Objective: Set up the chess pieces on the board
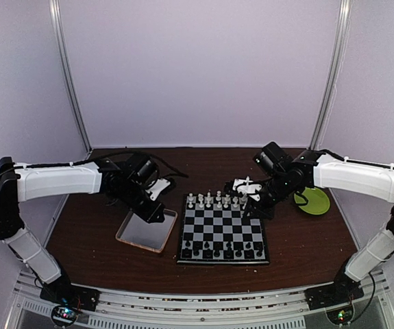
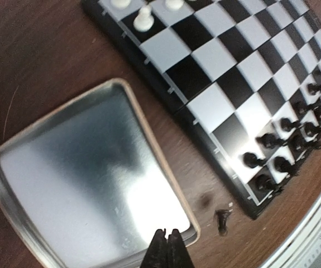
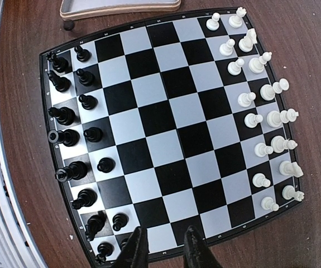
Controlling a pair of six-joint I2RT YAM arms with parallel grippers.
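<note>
The chessboard carries white pieces along its far side and black pieces along its near side, as the top and right wrist views show. My left gripper is shut, nothing visible between its fingers, over the empty silver tray left of the board. A small dark object is in mid-air above the table between tray and board corner. My right gripper hangs over the board's edge, part open, with nothing seen between its fingers.
A green plate sits right of the board. The table is clear along the front. White walls enclose the back and sides.
</note>
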